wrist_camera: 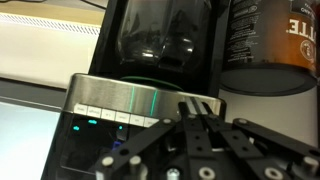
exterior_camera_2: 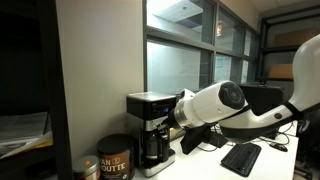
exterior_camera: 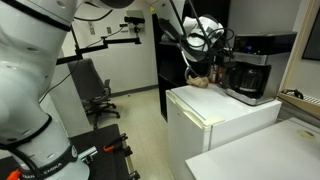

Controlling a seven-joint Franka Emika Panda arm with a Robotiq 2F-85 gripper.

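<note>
A black and silver coffee maker (exterior_camera: 262,68) stands on the white cabinet top at the back right. Its control panel (wrist_camera: 125,118), with a row of pale buttons and small lit lights, fills the lower left of the wrist view. Above the panel, the dark glass carafe (wrist_camera: 163,35) sits inside the machine. My gripper is shut, its fingertips together in front of the panel's right part. Nothing shows between the fingers. Whether they touch the panel cannot be told. Exterior view 2 has the arm reaching from the right towards the coffee maker (exterior_camera_2: 150,105).
A brown can (exterior_camera_2: 115,154) stands close beside the machine, with a smaller can (exterior_camera_2: 87,166) past it. The white cabinet top (exterior_camera: 205,103) is largely clear in front. A black keyboard (exterior_camera_2: 240,158) lies farther off on the white surface.
</note>
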